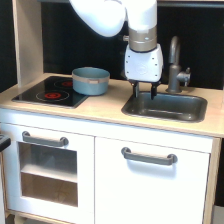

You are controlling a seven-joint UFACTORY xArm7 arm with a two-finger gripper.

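My gripper (145,92), a white hand with dark fingers, points down over the left rim of the dark sink (168,106). Its fingers stand apart, and I see nothing held between them. Left of the gripper, a blue-grey pot (91,84) rests upright on the counter at the right edge of the black stove top (52,92). Some distance separates the gripper from the pot.
A dark faucet (175,70) rises behind the sink, close to the hand's right. Below the light wooden counter (105,110) are white cabinet doors with grey handles (149,157). Counter space between stove and sink is partly taken up by the pot.
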